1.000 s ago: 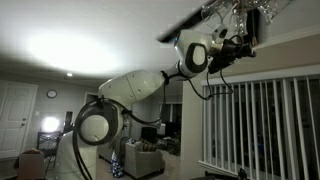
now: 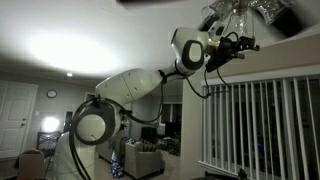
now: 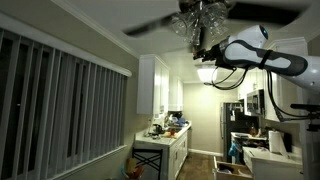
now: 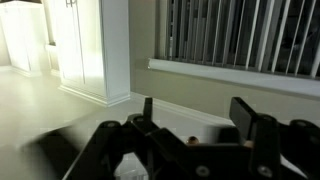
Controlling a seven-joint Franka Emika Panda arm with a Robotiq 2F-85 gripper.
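In exterior view 1 my arm stretches up to the right, with the gripper [image 2: 246, 44] high under the ceiling, close below a ceiling fan's glass light [image 2: 238, 19]. Exterior view 2 also has the gripper [image 3: 204, 52] just under that light [image 3: 205, 20]; whether they touch cannot be told. In the wrist view, which looks upside down, the two dark fingers of the gripper stand apart. Nothing is visibly held. Blurred dark fan blades [image 4: 58, 150] lie beyond them against the white ceiling [image 4: 60, 105].
Blurred fan blades [image 3: 265, 12] cross close to the gripper. Vertical blinds [image 2: 255, 125] cover the wall on the right. White cabinets [image 3: 153, 85] and a kitchen counter [image 3: 180, 150] stand farther back. A grey sofa [image 2: 145, 160] sits across the room.
The fan blades stand at different angles in each frame and look blurred. My arm stays nearly where it was, its end still beneath the fan light.
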